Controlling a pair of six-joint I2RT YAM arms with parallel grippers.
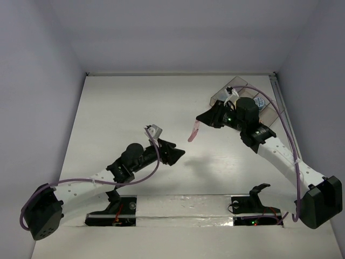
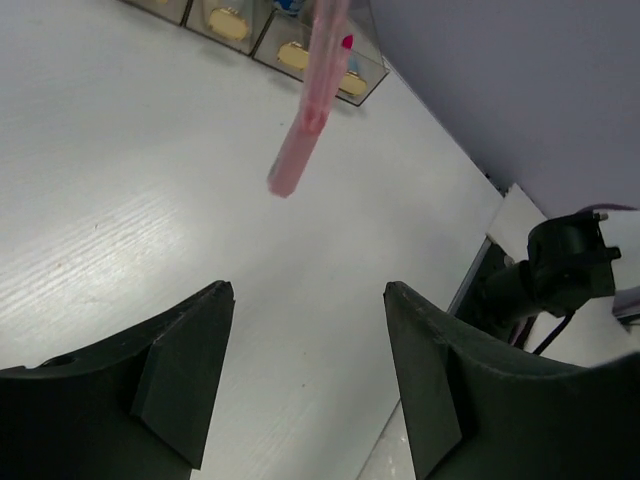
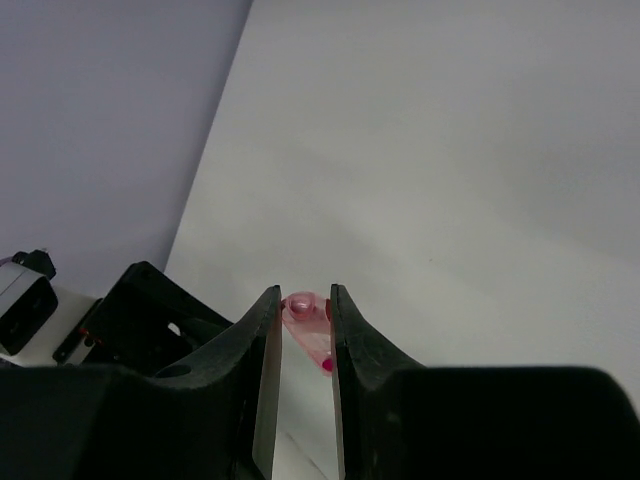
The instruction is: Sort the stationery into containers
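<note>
A translucent pink, pen-like item (image 1: pixel 193 131) hangs from my right gripper (image 1: pixel 199 117), which is shut on it. In the right wrist view its end shows between the two fingertips. My left gripper (image 1: pixel 182 152) stands apart, lower and to the left in the top view. In the left wrist view, the fingers (image 2: pixel 190 370) are spread with nothing between them, and the pink item (image 2: pixel 303 130) hangs ahead of them. A clear container with compartments (image 1: pixel 237 82) sits at the back right, partly covered by my right arm.
A round blue item (image 1: pixel 260 102) and several small things are in the container. The left and middle of the white table (image 1: pixel 118 113) are bare. Grey walls rise behind and at both sides.
</note>
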